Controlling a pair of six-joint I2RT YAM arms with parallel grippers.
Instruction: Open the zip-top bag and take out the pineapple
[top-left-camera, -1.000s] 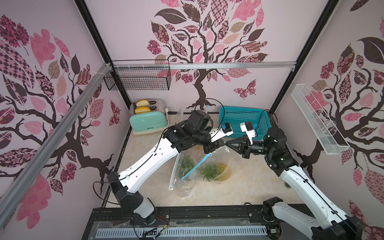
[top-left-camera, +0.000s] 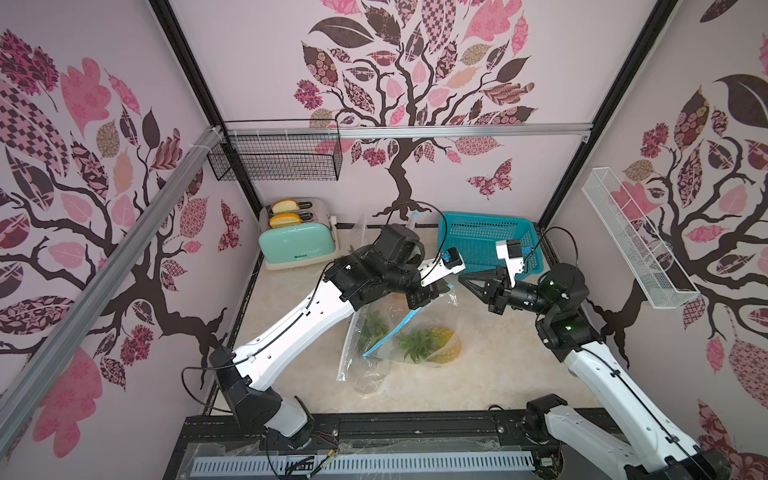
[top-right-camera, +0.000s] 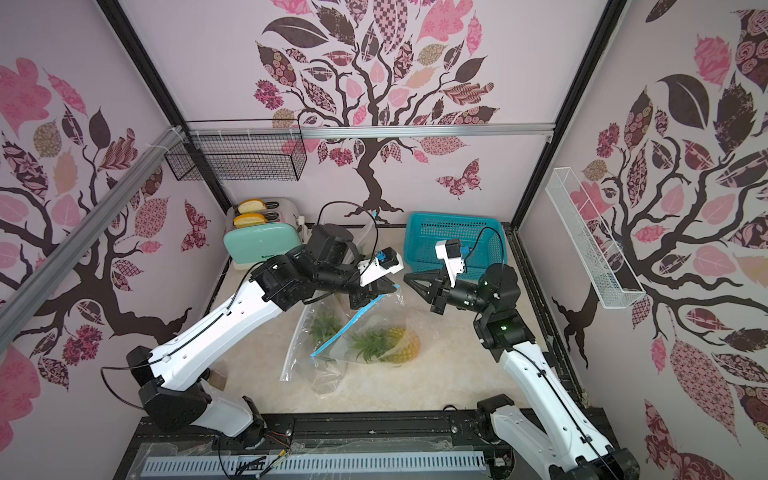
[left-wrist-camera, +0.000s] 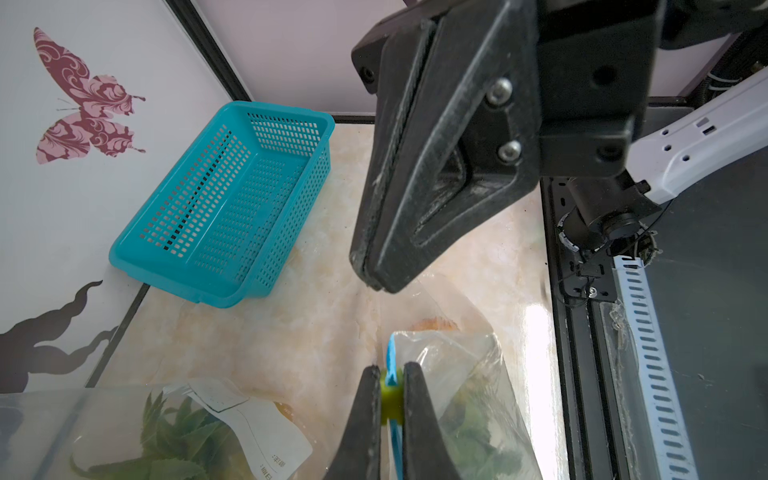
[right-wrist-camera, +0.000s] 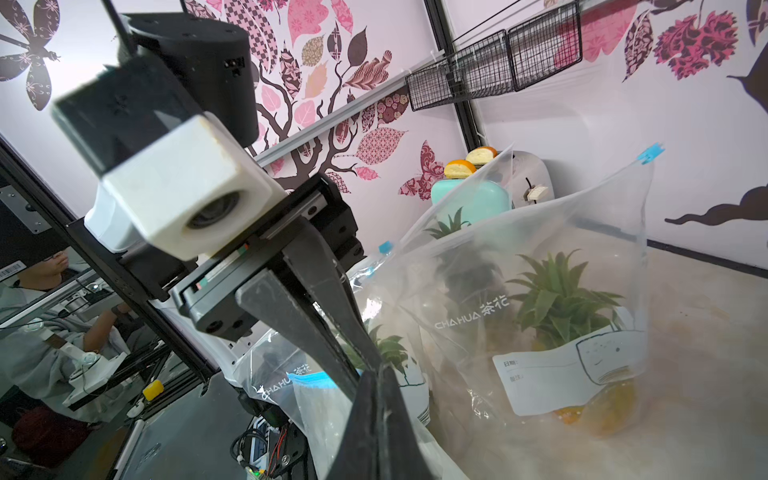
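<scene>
A clear zip bag with a blue zip strip (top-left-camera: 400, 326) lies in front of the arms, with a pineapple (top-left-camera: 445, 345) inside it. On the strip sits a yellow-green slider (left-wrist-camera: 391, 406), with my left gripper shut on it. The strip's free end (left-wrist-camera: 391, 347) pokes up just past the slider. Above that end, apart from it, stand the tips of my right gripper. In the right wrist view, my right gripper is closed with nothing between its fingers.
Other clear bags with pineapples stand behind, one with a white label (right-wrist-camera: 552, 380). A turquoise basket (top-left-camera: 448, 214) is at the back right, and a mint toaster (top-left-camera: 300, 241) at the back left. Tabletop at front right (top-left-camera: 512, 368) is free.
My right gripper has drawn back to the right and up from the strip end, which its tips were at before. The left gripper stays at the slider, almost still.
</scene>
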